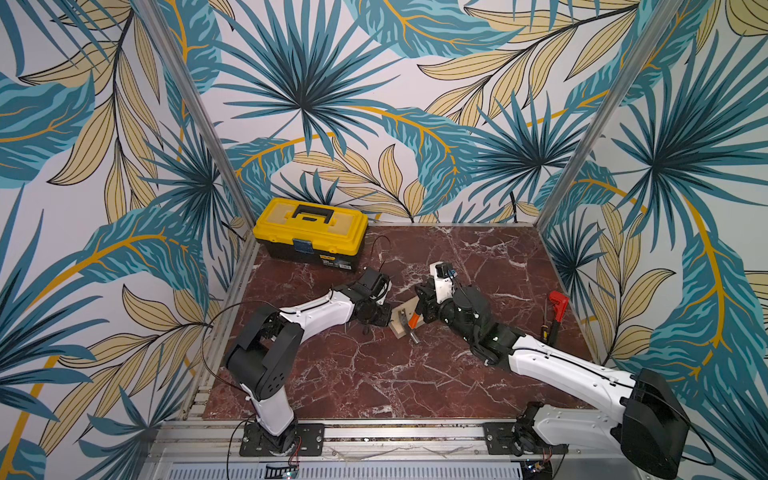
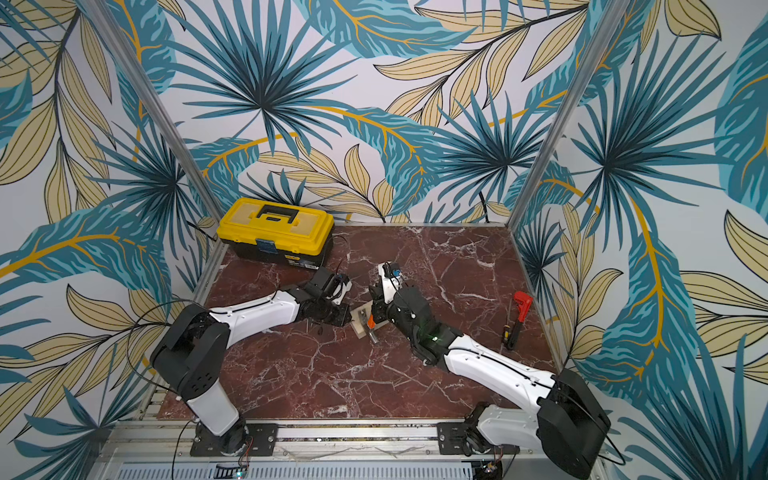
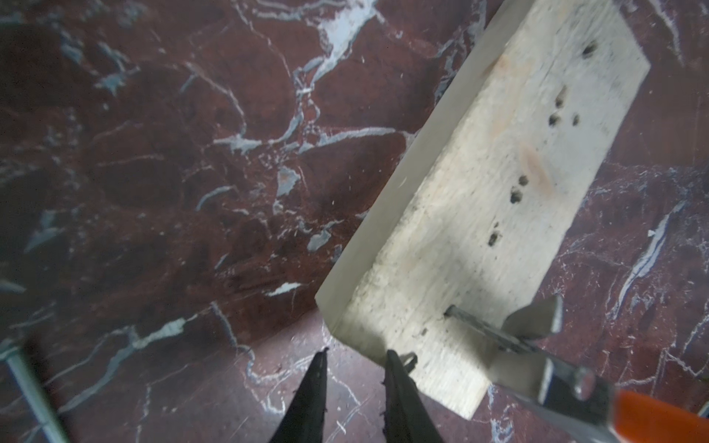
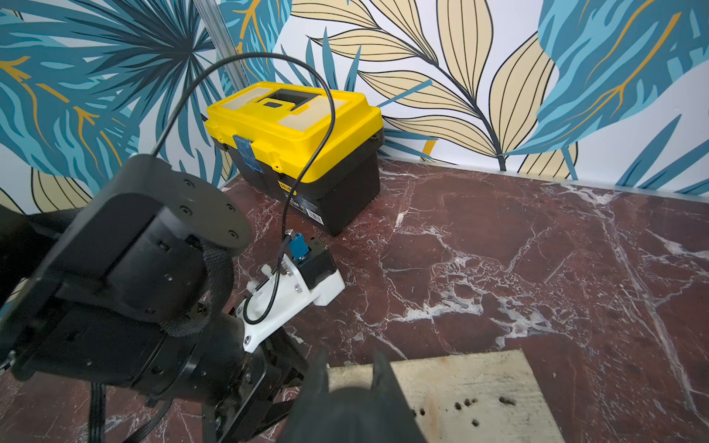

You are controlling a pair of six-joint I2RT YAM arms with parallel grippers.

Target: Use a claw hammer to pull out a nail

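Note:
A pale wooden block (image 3: 472,214) with several holes lies on the dark red marbled table. My right gripper is shut on the claw hammer's orange handle (image 1: 414,321). The metal claw (image 3: 539,347) rests at the block's near end in the left wrist view. From the claw a thin dark bar (image 3: 476,323) reaches the wood; whether it is nail or claw tip I cannot tell. At the block's near corner, my left gripper has its fingers apart. A small dark curved piece (image 3: 408,361) shows beside its right finger, not clearly gripped.
Behind my left arm stands a yellow and black toolbox (image 1: 310,232). A red-handled tool (image 1: 556,308) lies near the right edge. A grey rod (image 3: 33,395) enters the left wrist view at lower left. The table's front and back right are clear.

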